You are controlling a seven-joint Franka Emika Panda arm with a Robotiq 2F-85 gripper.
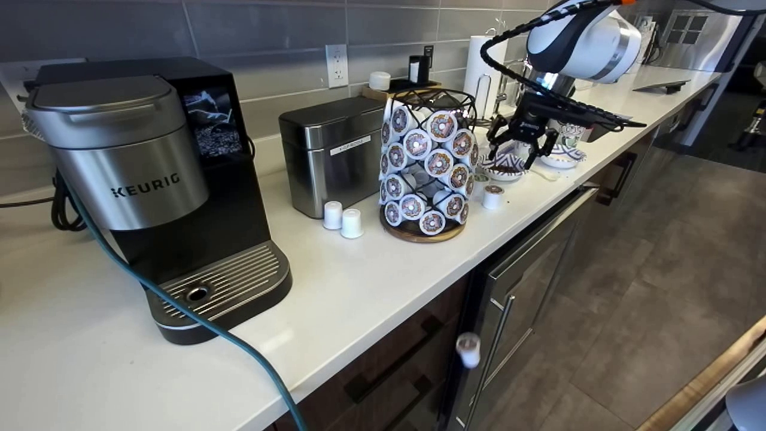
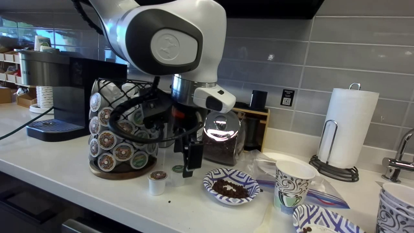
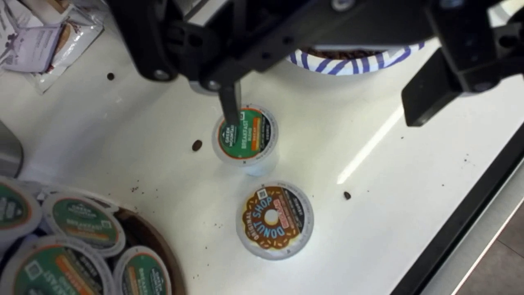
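Note:
My gripper is open, its two fingers wide apart with nothing between them. In the wrist view, one fingertip (image 3: 229, 105) overlaps the edge of a green-lidded Breakfast Blend pod (image 3: 253, 132) standing on the counter; whether they touch I cannot tell. Beside that pod, a brown Donut Shop pod (image 3: 274, 221) stands lid up. From the side, the gripper (image 2: 189, 165) hangs just above the counter, between the pod rack (image 2: 106, 139) and a patterned bowl of coffee beans (image 2: 231, 186). A blurred pod (image 1: 468, 349) appears off the counter, in front of the lower cabinet.
A Keurig machine (image 1: 136, 172) and a metal box (image 1: 330, 151) stand left of the rack, near two white pods. A paper cup (image 2: 293, 186), a second bowl (image 2: 322, 219) and a paper towel roll (image 2: 351, 128) occupy the right side. Loose beans dot the counter.

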